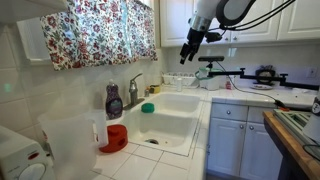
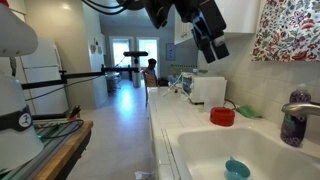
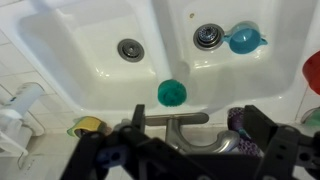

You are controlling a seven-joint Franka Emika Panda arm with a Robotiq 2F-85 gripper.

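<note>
My gripper stands open above the sink, empty between its fingers; exterior view 1 shows the gripper (image 1: 199, 47) high over the counter, well clear of everything below. A round green object (image 3: 172, 93) lies near the faucet, by the divider between the two basins. Inside one basin is a small teal cup (image 3: 243, 40) with a handle, beside the drain; exterior view 2 also shows the teal cup (image 2: 236, 168). On the counter beside the sink sits a red bowl (image 1: 115, 138).
The faucet (image 3: 185, 135) and a dark soap bottle (image 1: 113, 102) stand along the back of the sink. A yellow mug (image 3: 88, 126) is left of the faucet in the wrist view. A translucent pitcher (image 1: 75, 142) stands near the red bowl. Tiled counter in front is clear.
</note>
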